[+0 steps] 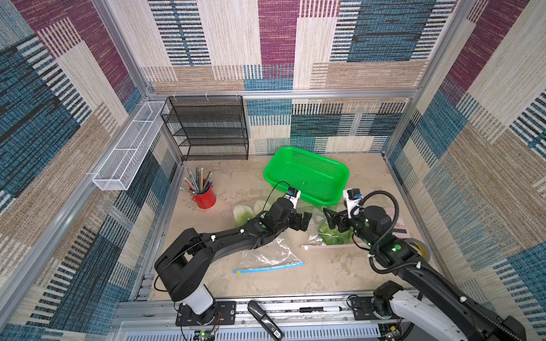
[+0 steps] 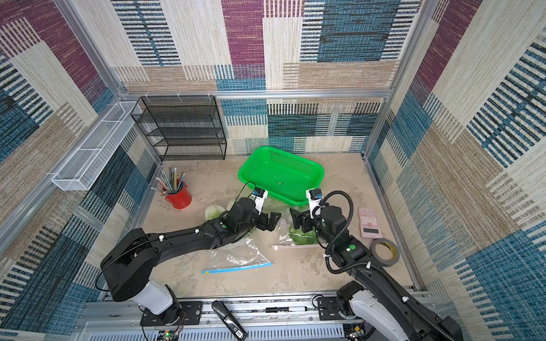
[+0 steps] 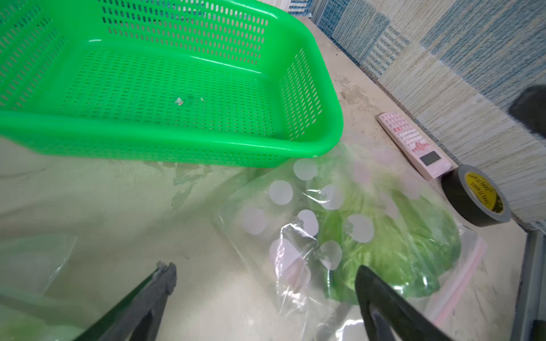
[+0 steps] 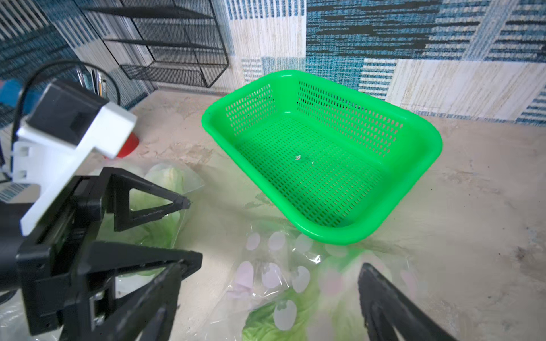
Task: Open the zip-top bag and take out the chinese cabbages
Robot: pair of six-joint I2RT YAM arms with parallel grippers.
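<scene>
A clear zip bag with white spots and a pink top (image 3: pixel 455 289) holds leafy green cabbage (image 3: pixel 386 244) just in front of the green basket. A second clear bag with a blue zip (image 1: pixel 267 267) and pale cabbages (image 1: pixel 243 216) lies to its left, partly behind my left arm. My left gripper (image 1: pixel 298 220) hangs open between the two bags, above table level, nothing between its fingers. My right gripper (image 1: pixel 332 218) is open over the spotted bag, also empty.
The empty green basket (image 1: pixel 307 196) stands behind the bags. A red cup of brushes (image 1: pixel 204 199) is at left, a pink calculator (image 2: pixel 369 221) and tape roll (image 2: pixel 386 261) at right. A black wire rack (image 1: pixel 204 125) is at the back left.
</scene>
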